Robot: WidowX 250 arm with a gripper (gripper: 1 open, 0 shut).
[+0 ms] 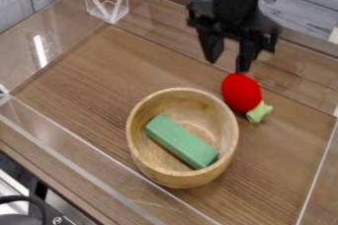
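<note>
My black gripper (222, 41) hangs at the top centre, above and behind a red round object (240, 92), apart from it, with its two fingers spread and nothing visible between them. A small light green piece (259, 112) pokes out at the lower right of the red object. A wooden bowl (148, 120) in the lower middle holds a green block (180, 142), lying tilted diagonally.
A clear plastic item (109, 4) sits at the upper left. The wooden table (73, 111) is bare on the left and right of the bowl. Transparent edges run along the back and sides, and a dark cable is at the lower left.
</note>
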